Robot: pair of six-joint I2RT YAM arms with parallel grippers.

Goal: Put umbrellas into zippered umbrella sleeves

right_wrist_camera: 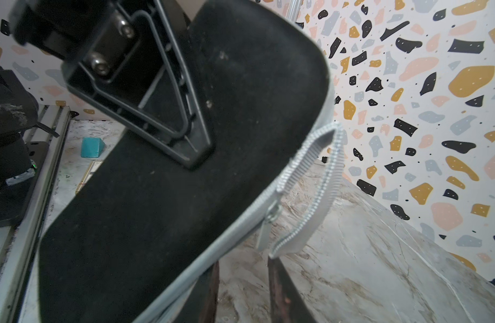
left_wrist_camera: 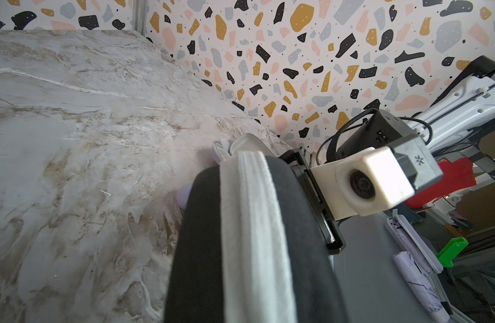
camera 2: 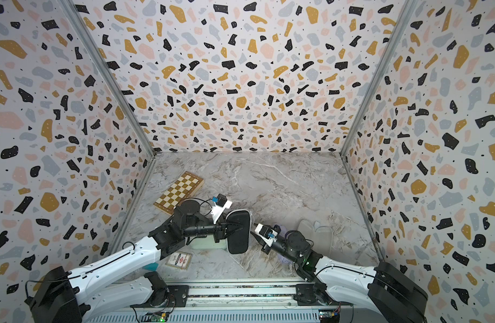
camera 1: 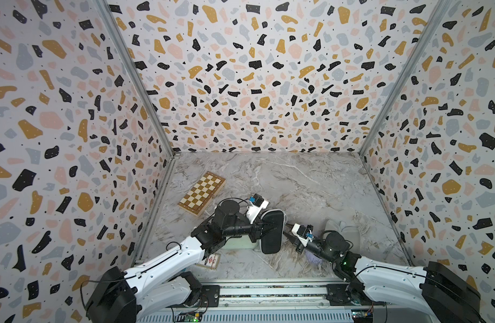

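My left gripper (camera 1: 270, 228) is shut on a black zippered sleeve (camera 1: 273, 232), which it holds up above the table. A white zipper band (left_wrist_camera: 253, 237) runs along the sleeve's edge, seen head-on in the left wrist view. In the right wrist view one dark left finger (right_wrist_camera: 177, 121) lies across the sleeve's flat face. A zipper pull (right_wrist_camera: 265, 232) hangs from the band below a loop of loose white tape (right_wrist_camera: 322, 199). My right gripper is partly open just under the pull, its fingers apart. A lilac bundle (camera 1: 313, 256), perhaps an umbrella, is mostly hidden behind the right arm.
Pale grey items (camera 1: 344, 231) lie on the table behind the right arm. A chessboard (camera 1: 202, 192) lies at the left, and a card box (camera 2: 179, 260) near the front. Something pale green (camera 1: 239, 242) sits beneath the left arm. The table's back half is clear except for the chessboard at the left.
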